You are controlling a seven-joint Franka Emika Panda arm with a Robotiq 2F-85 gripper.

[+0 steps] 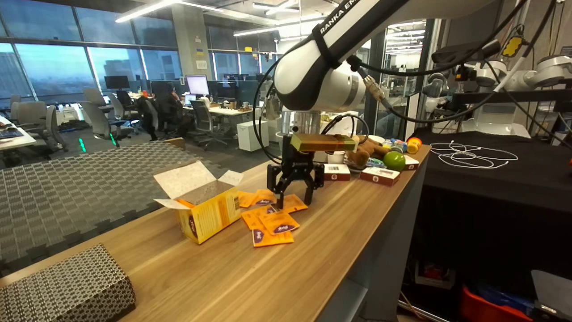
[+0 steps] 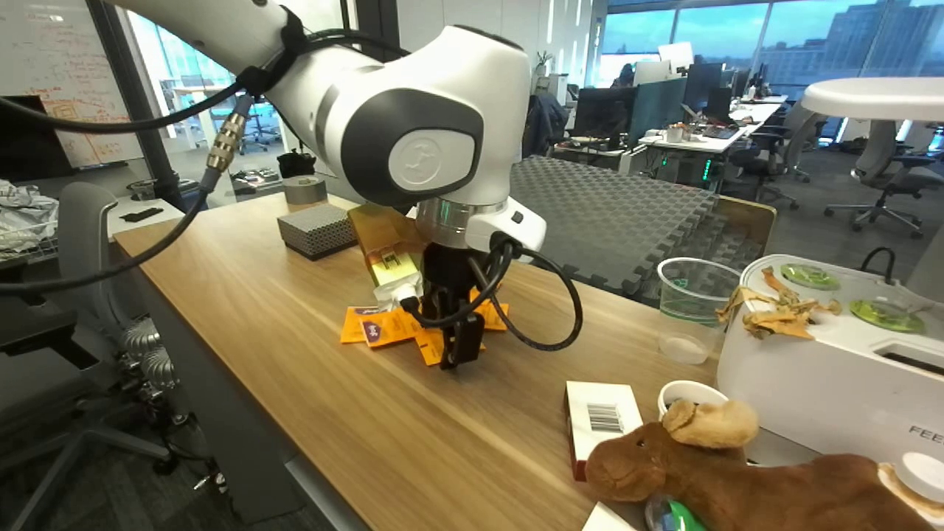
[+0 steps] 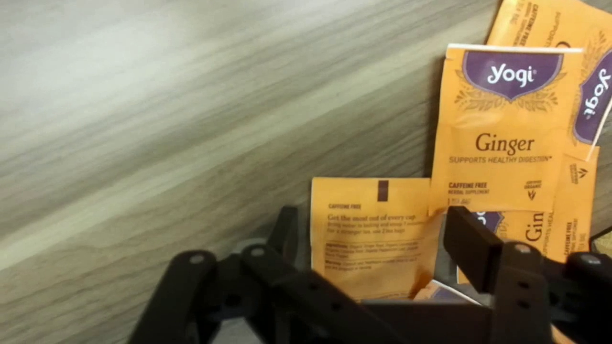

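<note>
Several orange Yogi tea sachets (image 1: 278,222) lie loosely overlapped on the wooden counter. Low over their far edge is my gripper (image 1: 295,205), its fingers apart. In the wrist view one sachet (image 3: 373,229), back side up, shows between the two fingertips, with bare wood at its left. Another sachet (image 3: 505,132), marked Ginger, overlaps its right corner. Whether the fingertips touch the counter cannot be told. An open yellow box (image 1: 217,217) stands beside the pile, flaps up, with a bit of orange visible inside. In the second exterior view the arm partly hides the sachets (image 2: 389,327).
A patterned dark box (image 1: 69,284) sits at the counter's near left end. Red-and-white boxes (image 1: 380,175), a green apple (image 1: 394,161) and a brown plush toy (image 2: 708,460) crowd the other end. The counter's front stretch is clear.
</note>
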